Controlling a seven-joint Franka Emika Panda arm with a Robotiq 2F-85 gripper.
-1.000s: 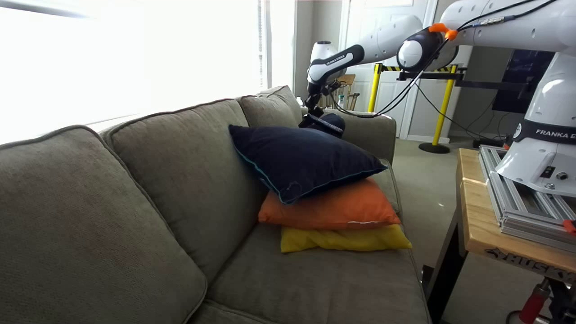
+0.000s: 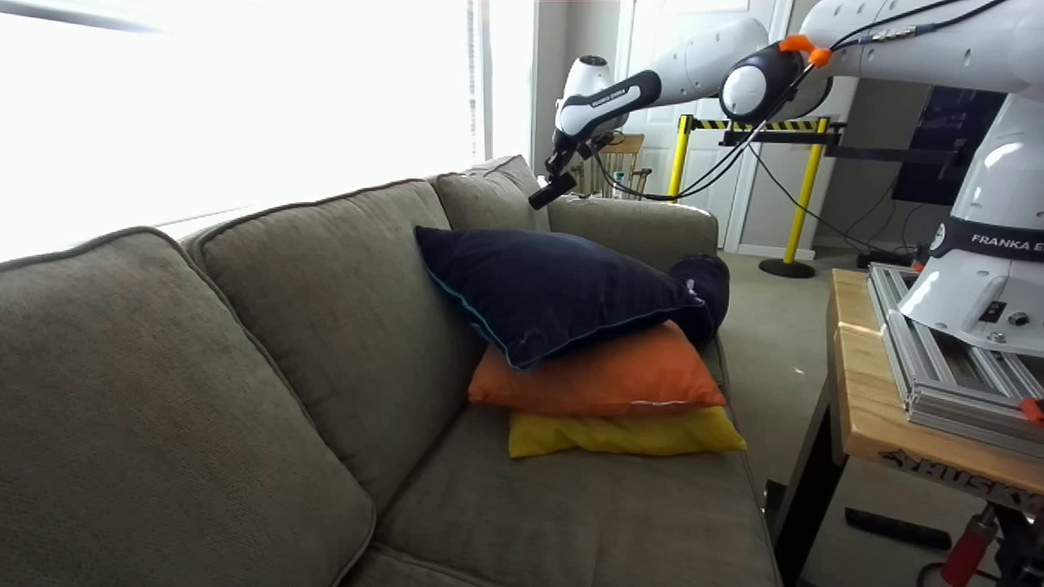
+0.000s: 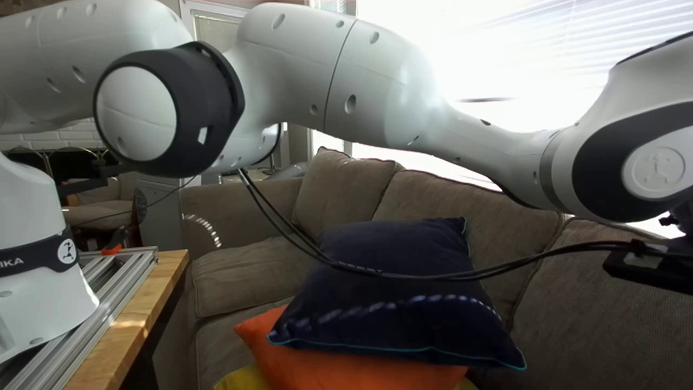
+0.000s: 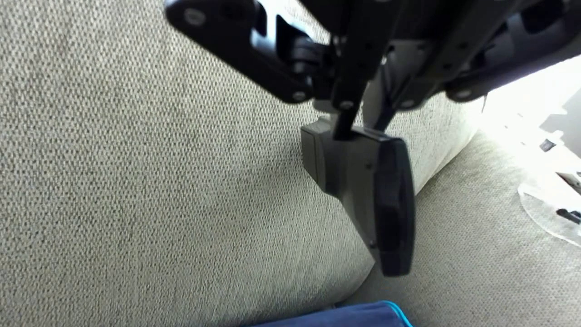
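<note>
In the wrist view, my gripper is shut on a black-and-grey blocky tool, which points down in front of a sofa back cushion. Exterior view 1 shows the gripper above the far end of the sofa, the tool clear of the pillows. A navy pillow with teal piping tops a stack. Below it lie an orange pillow and a yellow pillow. Past the stack's right corner sits a dark rounded object, partly hidden. The tool's exact kind is unclear.
The grey-brown sofa has free seat room in front of the stack. A wooden workbench carries the arm's base. Black cables hang below the arm. Yellow barrier posts stand behind.
The gripper has risen slightly and tilted. The dark rounded object has gone from beside the gripper, behind the stack, to the right near the sofa's front edge. The stack looks unmoved.
</note>
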